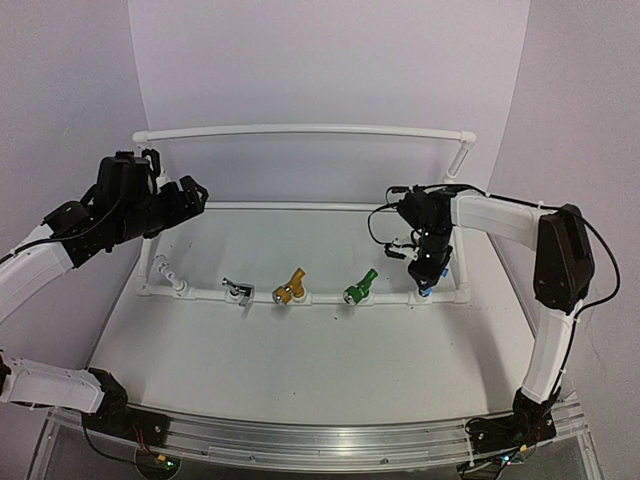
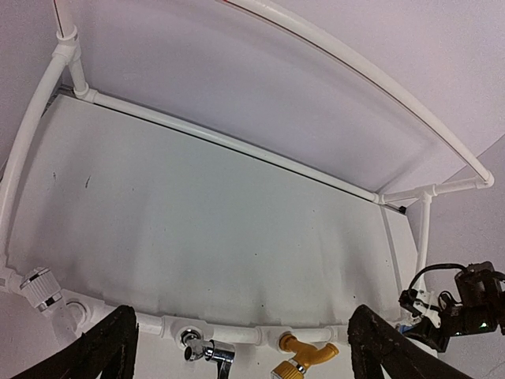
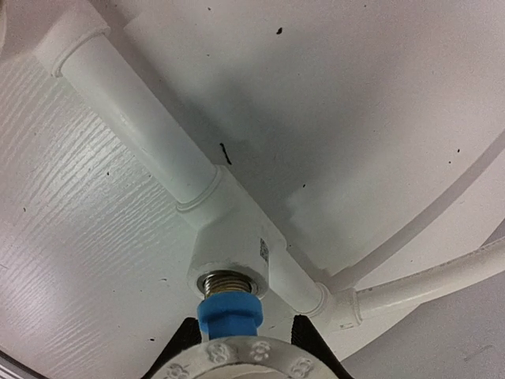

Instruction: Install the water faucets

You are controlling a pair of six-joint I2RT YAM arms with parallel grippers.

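A blue faucet (image 3: pixel 230 313) with a pale round end shows in the right wrist view. Its brass thread is at the mouth of a white pipe tee (image 3: pixel 229 253), with part of the thread visible. My right gripper has one finger on each side of the faucet; whether they press on it cannot be told. From above, the right gripper (image 1: pixel 426 284) hides most of it. Along the lower pipe sit a green faucet (image 1: pixel 360 288), an orange faucet (image 1: pixel 289 287), a chrome faucet (image 1: pixel 238 290) and a white faucet (image 1: pixel 170 274). My left gripper hangs open and empty at the left.
A white pipe frame (image 1: pixel 305 130) stands on the pale board, its upper bar above the faucets. The board's front area (image 1: pixel 300 360) is clear up to the metal rail (image 1: pixel 310 440). A black cable (image 1: pixel 515 202) runs along the right arm.
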